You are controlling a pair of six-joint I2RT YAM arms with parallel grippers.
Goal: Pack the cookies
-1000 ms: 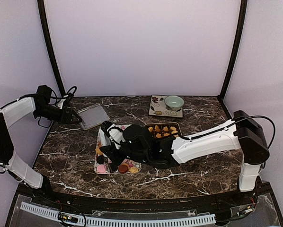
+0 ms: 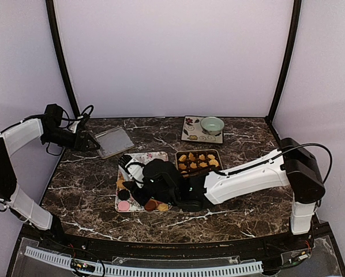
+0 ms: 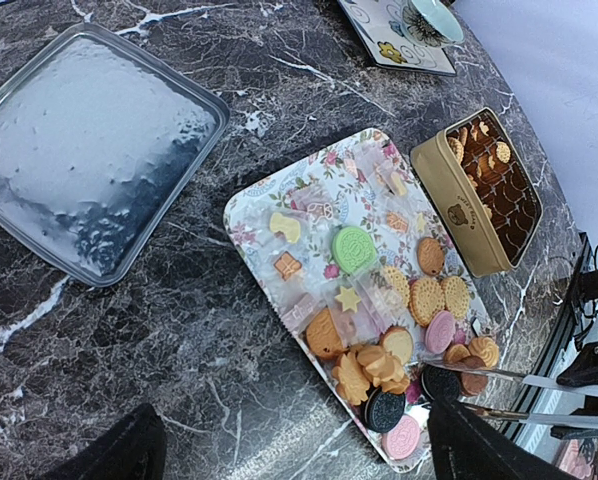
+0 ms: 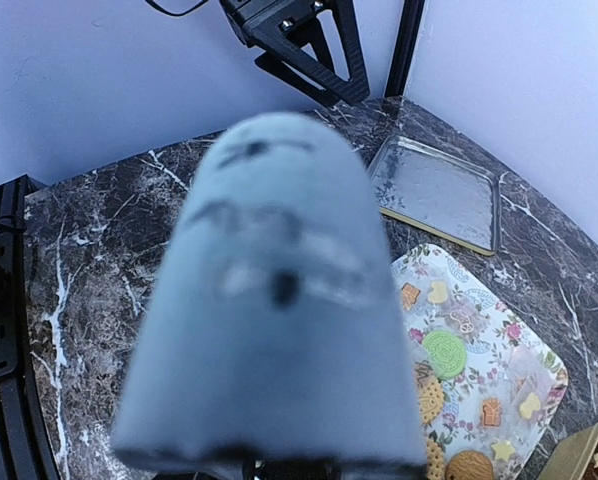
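The flowered tray (image 3: pixel 241 215) carries several cookies: a green round one (image 3: pixel 354 249), pink ones (image 3: pixel 401 437), black and tan ones, and small pieces in clear wrappers. My right gripper (image 2: pixel 128 183) is low over the tray's near part. In the left wrist view its two long fingers (image 3: pixel 499 374) stand on either side of a black cookie (image 3: pixel 440 382), shut on it. A finger pad (image 4: pixel 269 300) hides that cookie in the right wrist view. My left gripper (image 2: pixel 92 143) hangs open and empty at the far left. The tan cookie tin (image 3: pixel 454 210) holds brown trays with several cookies.
An empty silver tray (image 3: pixel 89 150) lies at the back left. At the back right a decorated board (image 2: pixel 190 134) bears a pale green bowl (image 2: pixel 212 125). Bare marble (image 2: pixel 80 190) stretches left of the flowered tray.
Compared with a second ago, my right gripper has shifted slightly left and nearer the front over the flowered tray. The left arm stays still.
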